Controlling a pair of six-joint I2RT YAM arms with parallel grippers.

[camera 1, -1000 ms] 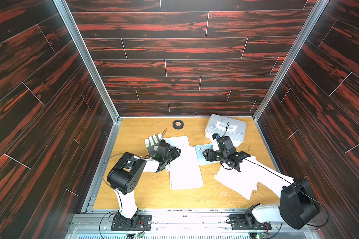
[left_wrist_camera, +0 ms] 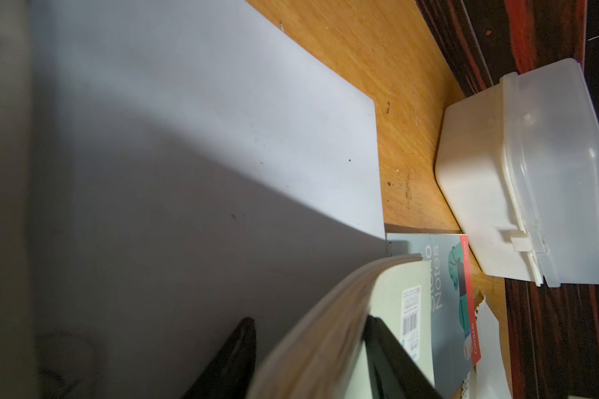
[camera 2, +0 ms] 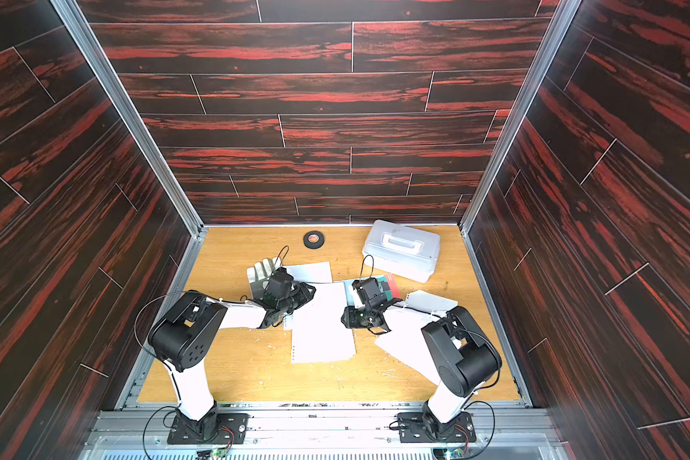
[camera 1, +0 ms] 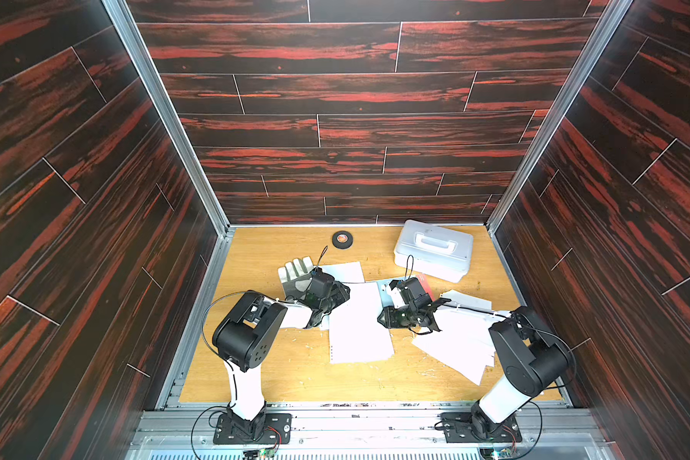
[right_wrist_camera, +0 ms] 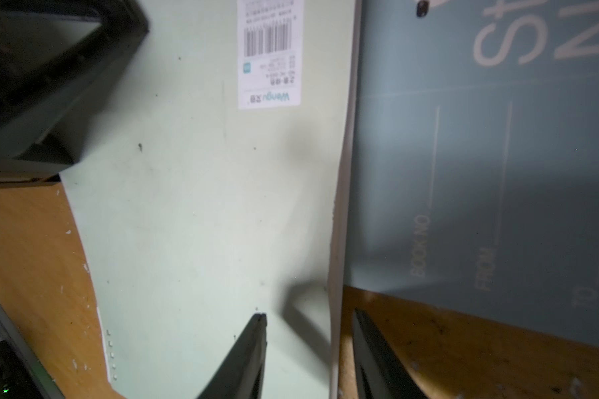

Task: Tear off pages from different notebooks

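Note:
A white spiral-bound notebook (camera 1: 360,333) lies mid-table. Its pale back cover (right_wrist_camera: 199,219) with a barcode label faces the right wrist view. My left gripper (camera 1: 345,294) is shut on this notebook's far left part; its page block (left_wrist_camera: 326,332) runs up between the fingers in the left wrist view. At the notebook's right edge stands my right gripper, fingers part open. That edge shows between its fingers, not visibly pinched. The blue-grey Steno Notes notebook (right_wrist_camera: 479,199) lies just right of it, partly hidden by my right arm in the top left view.
Loose white pages (camera 1: 456,341) spread under the right arm. A translucent case (camera 1: 434,249) and a black tape roll (camera 1: 342,240) stand at the back. A glove (camera 1: 295,270) and a white sheet (camera 1: 349,271) lie behind the left gripper. The front strip is mostly clear.
My right gripper has moved left and toward the front, from over the Steno notebook to the white notebook's right edge. The left gripper and the white notebook shifted slightly right.

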